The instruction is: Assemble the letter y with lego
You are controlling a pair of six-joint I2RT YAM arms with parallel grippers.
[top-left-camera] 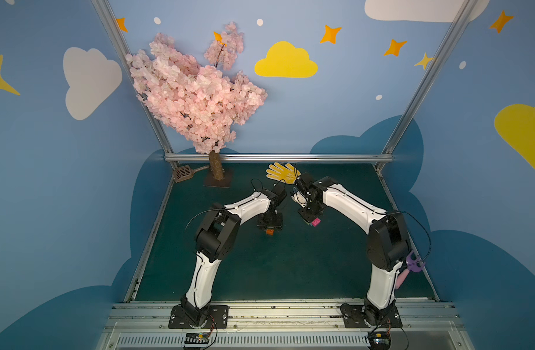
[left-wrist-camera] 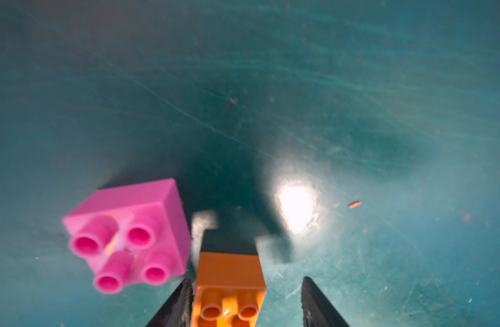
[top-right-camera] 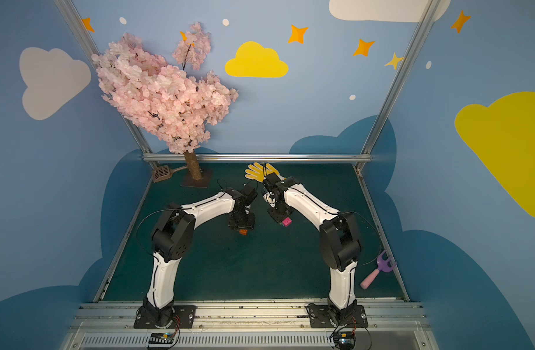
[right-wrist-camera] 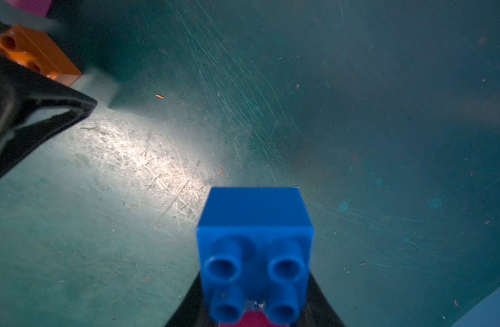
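An orange brick [left-wrist-camera: 228,272] stands studs up on the table, between the fingers of my left gripper. It sits close against the left finger, while a clear gap shows before the right one, so this gripper is open. A pink brick [left-wrist-camera: 131,234] rests just left of that, outside the fingers. My right gripper is shut on a blue brick [right-wrist-camera: 255,215], which has a pink brick [right-wrist-camera: 253,319] behind it, mostly hidden in this view. From the top left, that pink brick [top-left-camera: 315,222] shows under the right gripper, which is right of the left one.
In the right wrist view, a black finger of the left gripper is nearby on the left. A yellow glove [top-left-camera: 283,172] lies behind both arms, and a purple fork [top-left-camera: 415,262] at the right edge. The front middle of the table is clear.
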